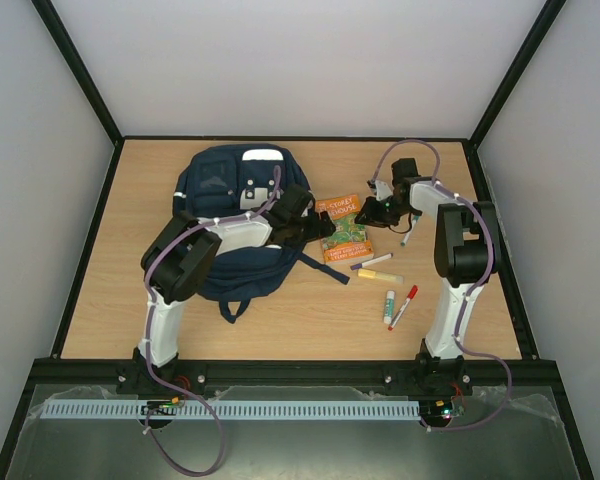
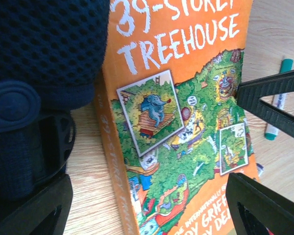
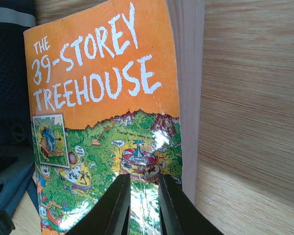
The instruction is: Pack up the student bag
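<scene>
The orange and green book (image 1: 349, 238) lies on the table just right of the dark blue backpack (image 1: 255, 270). In the left wrist view its cover (image 2: 186, 142) fills the middle, with the spine towards the bag. My left gripper (image 1: 328, 224) is open above the book's spine side; its fingers are spread wide with nothing held between them. At the book's right edge, my right gripper (image 1: 360, 217) is shut to a narrow gap. In the right wrist view its fingertips (image 3: 123, 181) are over the cover, which shows through the gap; no grip on the book is visible.
A teal-capped marker (image 1: 410, 231) lies right of the book. In front are a purple-capped marker (image 1: 372, 261), a yellow highlighter (image 1: 380, 276), a glue stick (image 1: 389, 307) and a red marker (image 1: 403, 308). A bag strap (image 1: 323, 266) reaches towards the book's lower left corner.
</scene>
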